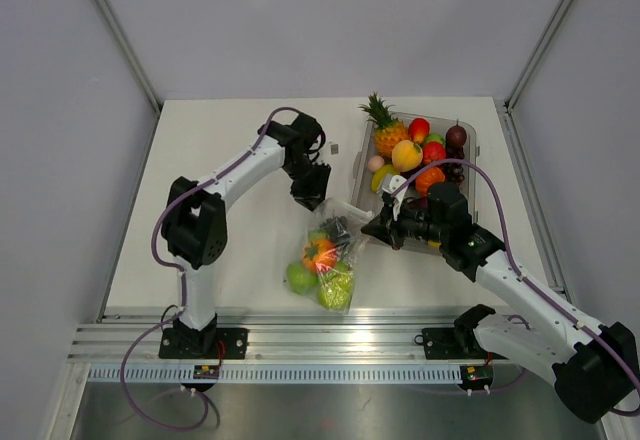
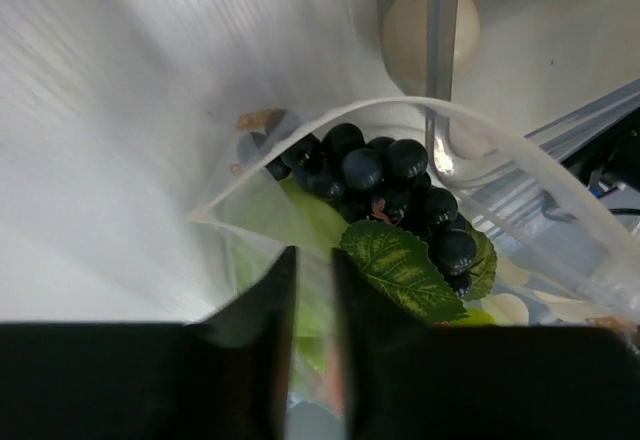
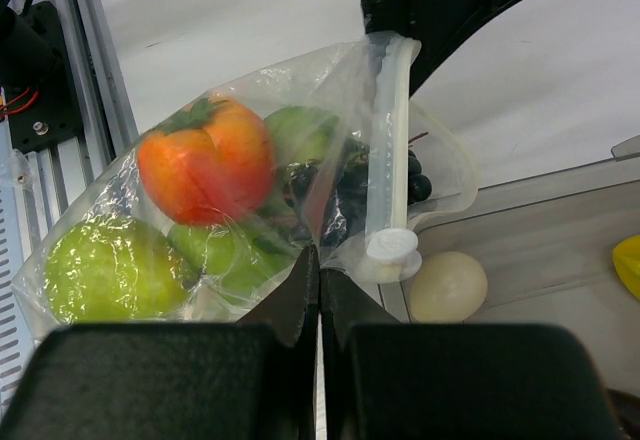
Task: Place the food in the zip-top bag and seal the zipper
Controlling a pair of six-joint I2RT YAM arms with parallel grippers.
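The clear zip top bag [image 1: 333, 260] lies at the front middle of the table. A tomato-like orange fruit [image 3: 205, 160], green fruit [image 3: 112, 268] and dark grapes [image 2: 365, 175] are inside it. Its mouth gapes in the left wrist view, the grapes showing through. The white zipper slider [image 3: 392, 245] sits at the mouth's near end. My right gripper is shut on the bag's film beside the slider. Over the mouth's far corner stands my left gripper, its fingers slightly apart; film shows behind the gap, and I cannot tell whether any lies between.
A grey tray [image 1: 360, 182] of toy food, with a pineapple [image 1: 390, 138] and a yellow-orange fruit [image 1: 406, 155], stands right behind the bag. An egg [image 3: 448, 287] lies near its edge. The table's left side [image 1: 190, 200] is clear.
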